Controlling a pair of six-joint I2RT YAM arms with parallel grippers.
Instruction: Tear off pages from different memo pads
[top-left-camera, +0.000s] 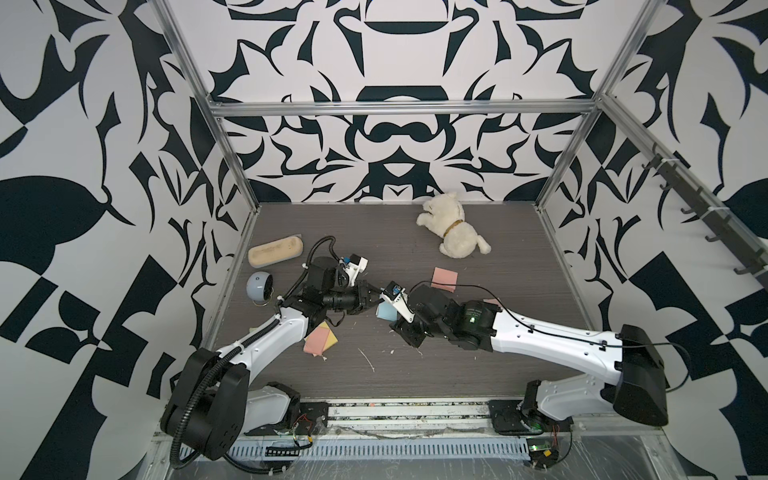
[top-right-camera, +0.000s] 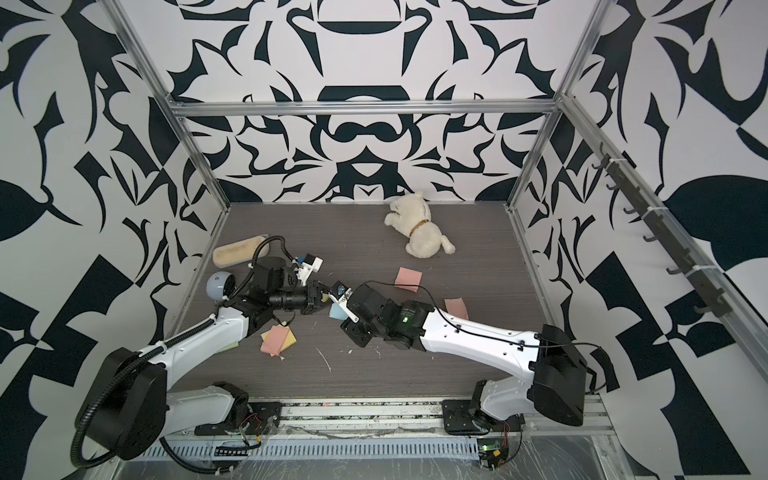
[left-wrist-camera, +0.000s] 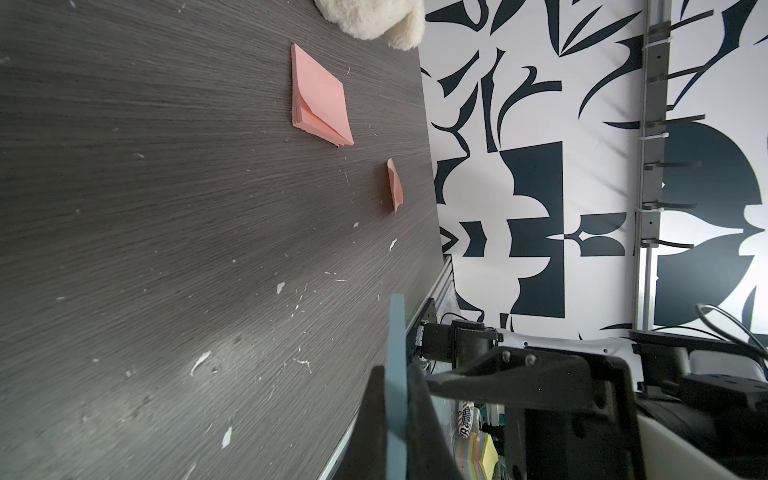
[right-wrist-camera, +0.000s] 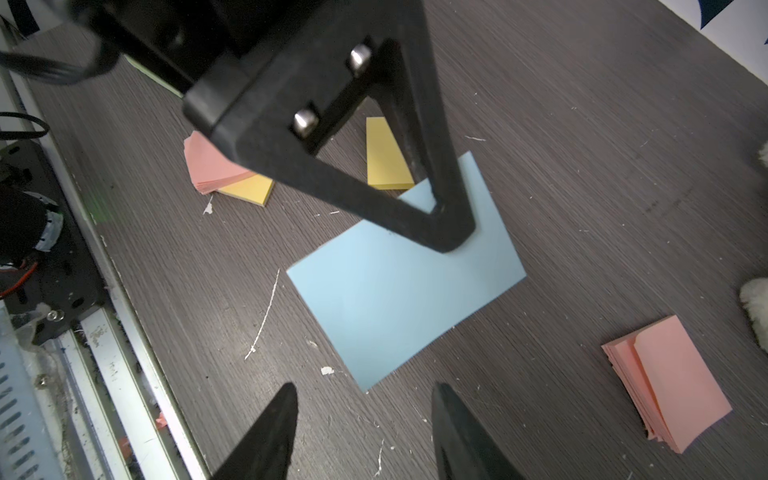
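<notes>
My left gripper (top-left-camera: 371, 294) is shut at mid-table on a blue memo pad (left-wrist-camera: 395, 336), held up in the air and seen edge-on in the left wrist view, face-on as a blue sheet (right-wrist-camera: 400, 296) in the right wrist view. My right gripper stands open just short of it, nothing visible between its fingers. Below lie a pink pad (right-wrist-camera: 680, 376), a smaller pink piece (left-wrist-camera: 393, 184), a yellow pad (right-wrist-camera: 385, 152), and a pink pad (top-left-camera: 315, 340) over a yellow one (top-left-camera: 329, 338).
A white plush dog (top-left-camera: 452, 228) lies at the back right. A tan oblong object (top-left-camera: 274, 251) and a grey round object (top-left-camera: 259, 285) sit at the left. Scraps mark the front of the dark table (top-left-camera: 416, 372).
</notes>
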